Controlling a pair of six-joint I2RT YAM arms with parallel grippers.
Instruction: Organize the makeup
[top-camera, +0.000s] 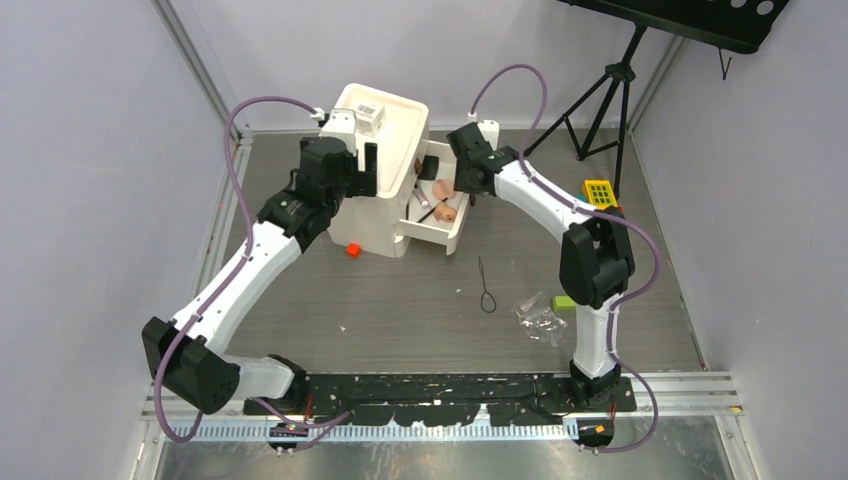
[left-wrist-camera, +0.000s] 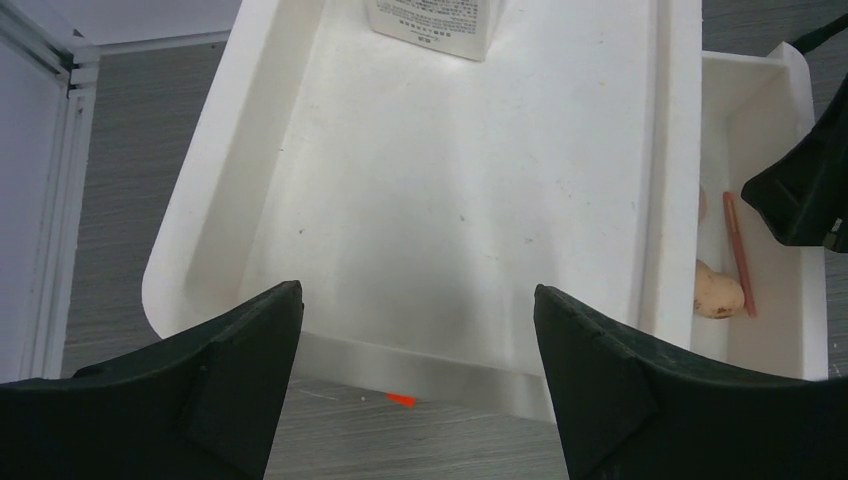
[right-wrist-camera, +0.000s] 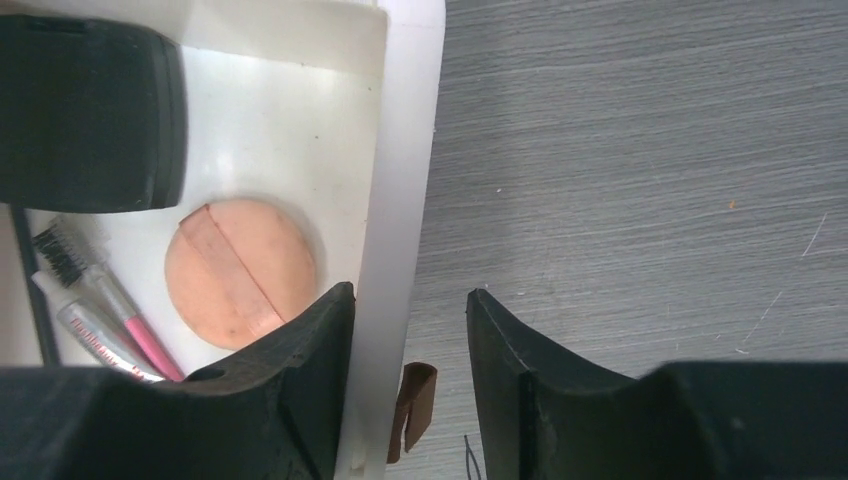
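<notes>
A white drawer unit (top-camera: 392, 120) has its drawer (top-camera: 430, 232) pulled out, holding a black case (right-wrist-camera: 85, 110), a pink puff (right-wrist-camera: 240, 270), brushes, a tube (right-wrist-camera: 95, 330) and a peach sponge (left-wrist-camera: 718, 295). My left gripper is open over the unit's tray top (left-wrist-camera: 440, 200), where a white box (left-wrist-camera: 430, 20) sits. My right gripper is at the drawer's outer wall, its fingers apart on either side of that rim.
An orange block (top-camera: 353, 250), black loop (top-camera: 488, 300), plastic bag (top-camera: 540, 320) and green block (top-camera: 562, 302) lie on the floor. A tripod stand (top-camera: 620, 80) and yellow toy (top-camera: 598, 193) stand right; the front floor is mostly clear.
</notes>
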